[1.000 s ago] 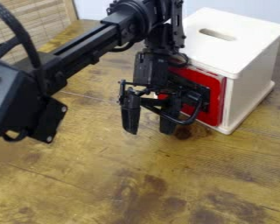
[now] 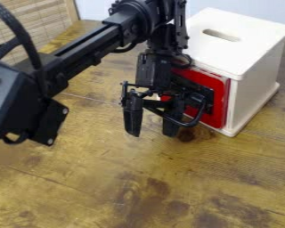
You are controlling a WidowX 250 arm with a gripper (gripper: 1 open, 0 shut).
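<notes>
A white box (image 2: 249, 53) with a slot in its top stands at the back right, its front face showing a red panel (image 2: 220, 74) with a dark inner part, largely hidden behind the arm. My gripper (image 2: 152, 123) hangs just in front of that red panel, low over the wooden floor, its two black fingers apart with nothing visible between them. The gripper's cables and body cover much of the box's front.
The wooden floor (image 2: 133, 187) is clear in the foreground and to the left. A light wicker or wooden item (image 2: 7, 40) sits at the upper left, partly behind the black arm.
</notes>
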